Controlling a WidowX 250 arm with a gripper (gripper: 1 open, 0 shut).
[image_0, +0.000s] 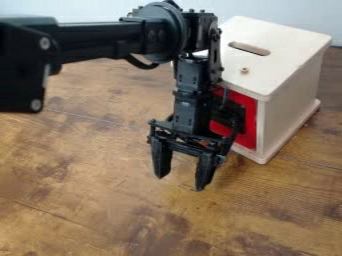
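My black gripper (183, 168) hangs pointing down in the middle of the camera view, its two fingers apart with nothing visible between them. Just behind it, to the right, stands a pale wooden box (294, 105) with a sloped top, a slot and a small knob. A red panel (245, 135) on the box's front is partly hidden by my wrist and arm.
The brown wooden tabletop (80, 200) is clear to the left and in front of the gripper. A white wall is behind.
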